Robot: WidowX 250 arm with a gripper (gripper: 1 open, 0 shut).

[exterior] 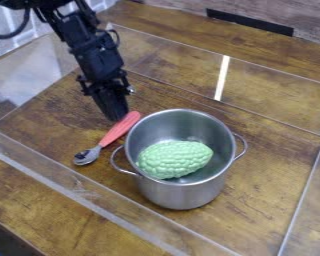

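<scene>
A spoon with a red handle [121, 125] and a steel head [87, 156] lies on the wooden table, just left of a steel pot [190, 193] with two side handles. Inside the pot sits a green, bumpy oblong object [174, 158]. My black gripper [120, 112] hangs above and behind the spoon's handle, apart from the pot; its fingers are small and dark, with nothing visible held between them.
Open wooden table [256, 80] stretches behind and right of the pot, with a white strip [223, 77] on the clear panel behind the pot. Clear panels border the area at left and right.
</scene>
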